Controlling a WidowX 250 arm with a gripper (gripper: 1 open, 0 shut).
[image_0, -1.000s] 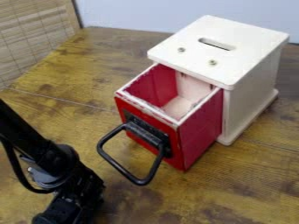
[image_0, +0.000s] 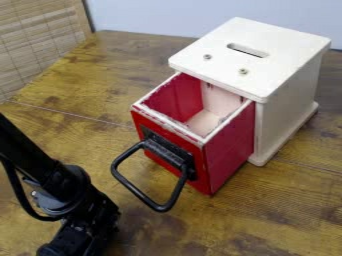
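Observation:
A cream wooden box with a slot and two screws on its lid stands on the table at the upper right. Its red drawer is pulled out toward the front left, open and empty as far as visible. A black looped handle sticks out from the drawer's front. The black robot arm reaches in from the left, its lower end low at the bottom edge, left of the handle and apart from it. Whether the gripper is open or shut cannot be made out.
The wooden table is clear around the box, with free room at the back left and front right. A bamboo mat stands at the upper left, and a pale wall is behind.

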